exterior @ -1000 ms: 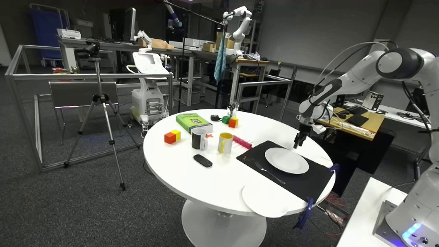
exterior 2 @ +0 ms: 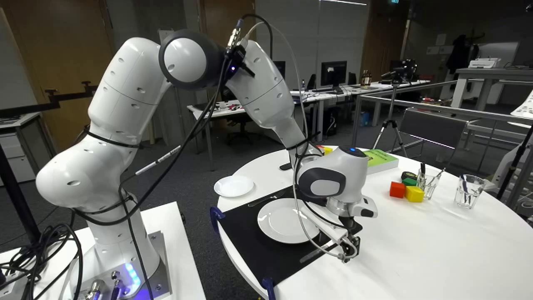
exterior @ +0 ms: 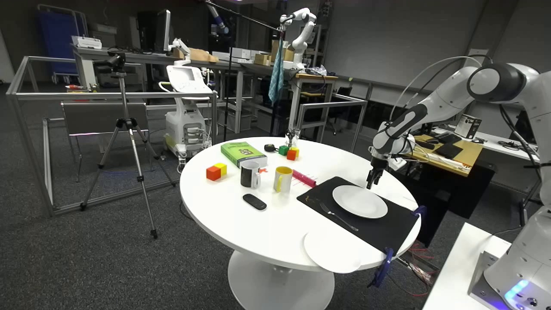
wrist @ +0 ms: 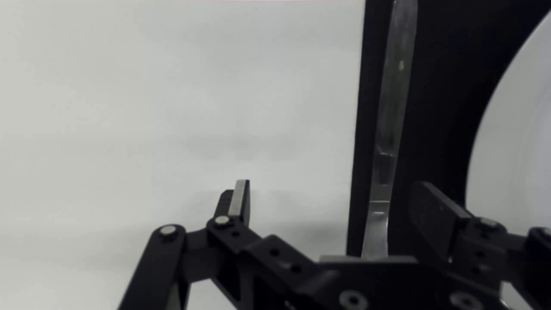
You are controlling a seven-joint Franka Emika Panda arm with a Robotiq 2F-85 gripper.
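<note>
In the wrist view my gripper stands open, its two fingers wide apart. A shiny metal knife (wrist: 395,88) lies lengthwise on the black placemat (wrist: 444,93), near the mat's edge. From above, the handle end falls between the fingers, closer to the right one; nothing is gripped. White plate (wrist: 516,155) sits just right of the knife. In exterior view 1 the gripper (exterior: 373,181) points down at the far side of the plate (exterior: 360,201), and a fork (exterior: 338,217) rests on the near side. Exact height above the table is hard to tell.
A smaller white plate (exterior: 330,250) is at the table's front edge. Blue clamps (exterior: 382,268) hold the mat's corners. Mugs (exterior: 283,179), a pink tube (exterior: 303,178), a green book (exterior: 242,153) and several coloured blocks stand farther off. Bare table lies beside the mat.
The arm has shifted slightly left in exterior view 1, with the gripper now a little lower and more upright. The tableware has not moved.
</note>
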